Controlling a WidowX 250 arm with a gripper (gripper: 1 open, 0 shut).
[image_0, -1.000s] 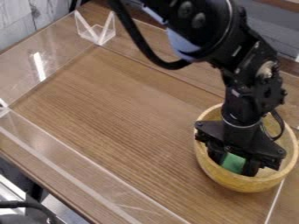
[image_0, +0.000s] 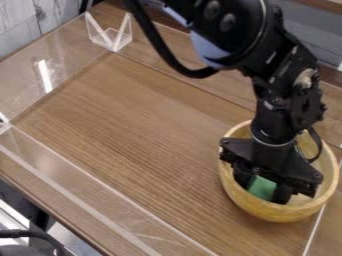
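Observation:
My black gripper (image_0: 271, 172) reaches down from the top of the view into a yellow bowl (image_0: 278, 212) at the lower right. Inside the bowl, low between the fingers, is a green object (image_0: 262, 187), partly hidden by the gripper. The gripper appears shut on it, though the fingertips are mostly hidden.
The wooden table (image_0: 120, 140) is largely bare to the left of the bowl. A clear angular object (image_0: 111, 30) stands at the far upper left. Dark cables lie at the lower left corner.
The gripper has shifted very slightly within the bowl; otherwise the scene looks the same.

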